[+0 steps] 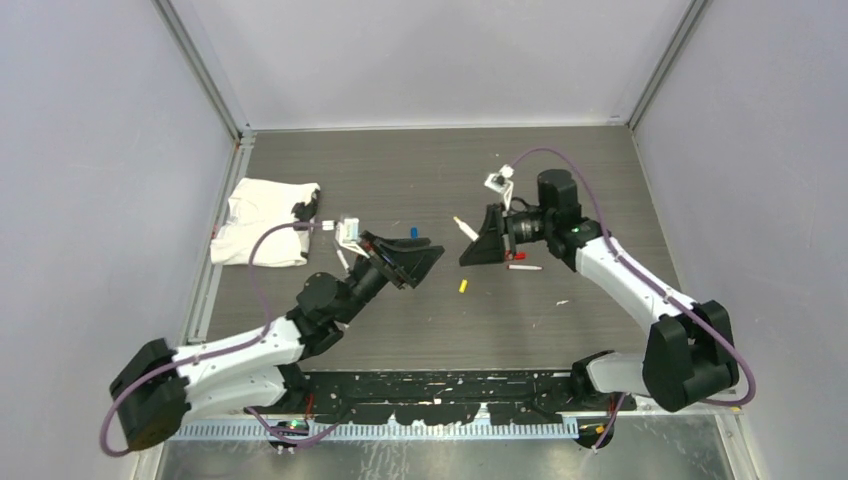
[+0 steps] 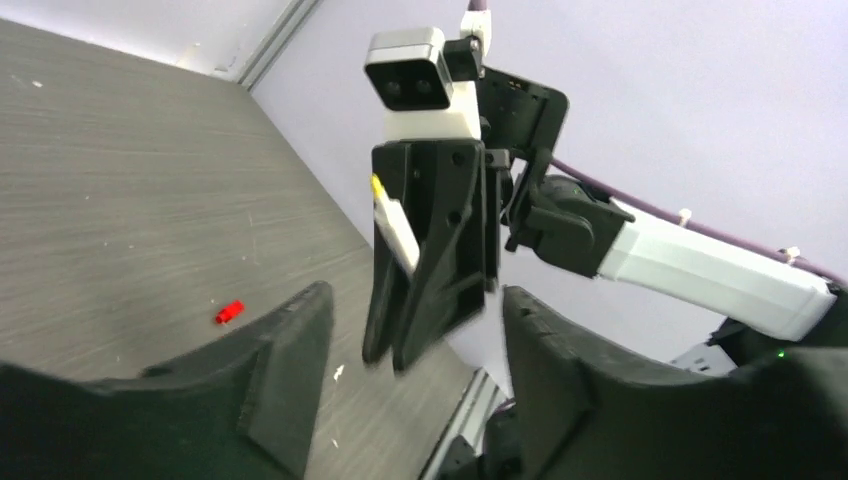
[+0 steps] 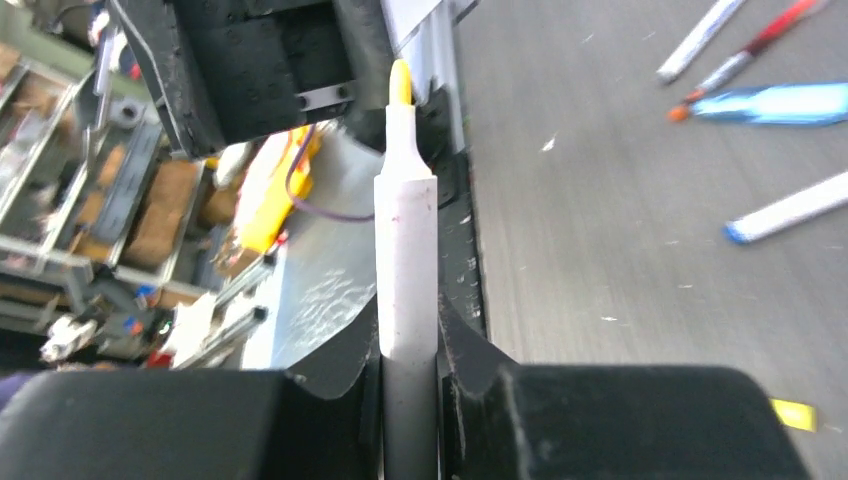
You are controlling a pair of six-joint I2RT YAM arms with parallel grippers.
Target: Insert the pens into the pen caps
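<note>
A white pen with a yellow tip (image 3: 405,215) stands clamped in my right gripper (image 1: 482,248), its tip end sticking out free. The left wrist view shows the same pen (image 2: 397,228) from the side, tip pointing up. Across a gap from it is my left gripper (image 1: 420,264); its fingers (image 2: 290,345) are apart with nothing between them. On the table lie a yellow cap (image 1: 463,286), a red cap (image 1: 518,256) and a blue cap (image 1: 414,232). Another white pen (image 1: 525,267) rests beside the red cap.
At the table's left lies a white cloth (image 1: 262,222) with a dark patch. The right wrist view shows several pens, among them a white one with a blue end (image 3: 790,208) and a pale blue one (image 3: 772,103). The far table area is clear.
</note>
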